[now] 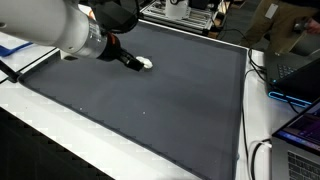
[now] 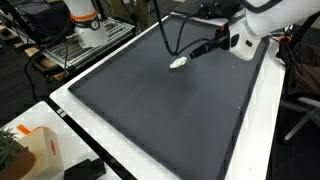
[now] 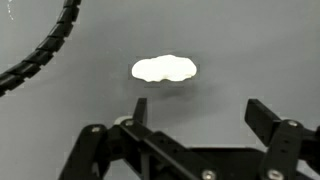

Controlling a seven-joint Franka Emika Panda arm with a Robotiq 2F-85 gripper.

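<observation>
A small white lumpy object (image 3: 165, 68) lies on the grey mat, just beyond the fingers in the wrist view. My gripper is open, its two black fingers wide apart with bare mat between them. From the first exterior side, the gripper (image 1: 136, 65) is low and close to the white object (image 1: 146, 63), partly overlapping it. The second exterior view has the white object (image 2: 179, 62) near the gripper (image 2: 190, 52), apparently apart from it. What the white object is cannot be told.
The grey mat (image 1: 190, 110) is broad and mostly bare. A black cable (image 3: 40, 50) curves at the wrist view's upper left. Laptops (image 1: 295, 80) stand beyond the mat's right edge. Another robot arm's base (image 2: 92, 25) sits off the mat.
</observation>
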